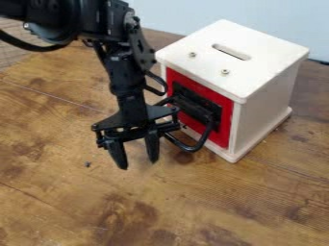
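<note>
My black gripper (135, 152) hangs low over the wooden table, left of the white box (257, 86), with its two fingers apart and nothing seen between them. The box has a red front panel (221, 137) with a dark insert and a black loop handle (190, 147) sticking out near the bottom. My arm partly hides the handle and the left of the front. A slot and two screws show on the box's top.
The wooden table (90, 211) is clear in the foreground and to the left. A pale wall stands behind the box.
</note>
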